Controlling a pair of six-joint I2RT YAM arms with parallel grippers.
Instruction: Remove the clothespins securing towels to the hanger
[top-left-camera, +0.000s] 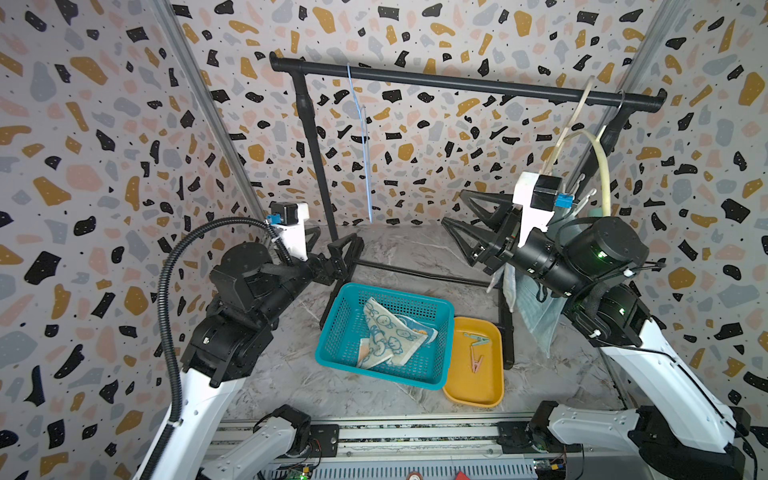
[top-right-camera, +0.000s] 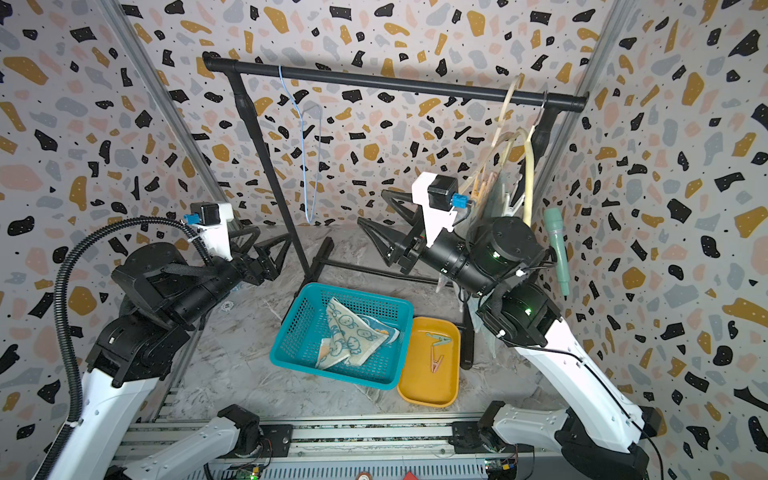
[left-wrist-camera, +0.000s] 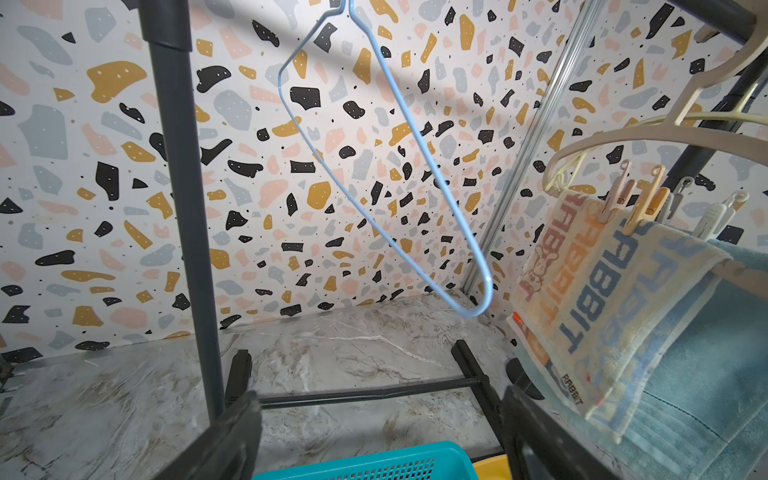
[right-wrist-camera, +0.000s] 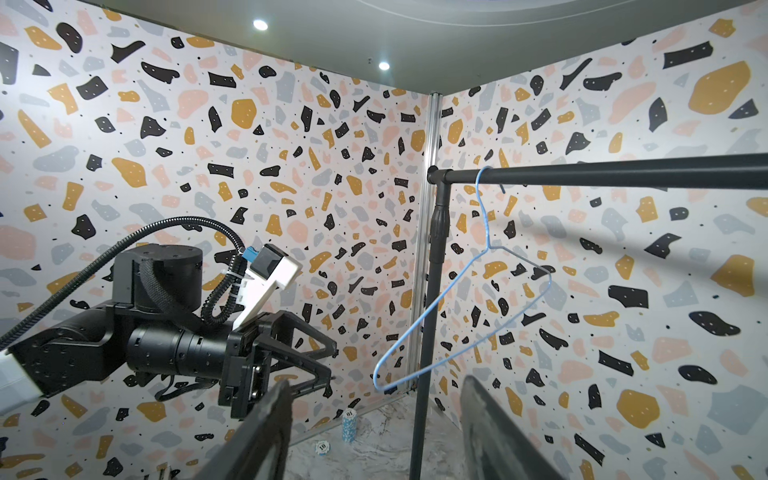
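A towel printed RABBIT (left-wrist-camera: 596, 296) and a light blue towel (left-wrist-camera: 712, 376) hang on the right side of the rack in the left wrist view. Several clothespins, including an orange one (left-wrist-camera: 644, 200) and a white one (left-wrist-camera: 720, 216), grip them along a beige hanger (left-wrist-camera: 680, 132). My right gripper (top-left-camera: 454, 208) stands left of these hangers, its fingers apart and empty, its arm hiding much of the towels from above. Open and empty, my left gripper (top-left-camera: 335, 237) is by the left post. An empty blue hanger (right-wrist-camera: 468, 272) hangs on the rod's left.
Below stands a teal basket (top-left-camera: 329, 320) with patterned towels (top-left-camera: 396, 332) inside. To its right, a yellow tray (top-left-camera: 456, 388) holds a green clothespin (top-left-camera: 477, 339) and a pink one (top-left-camera: 476, 364). A black rod (top-left-camera: 480, 82) crosses above. Room is free between both grippers.
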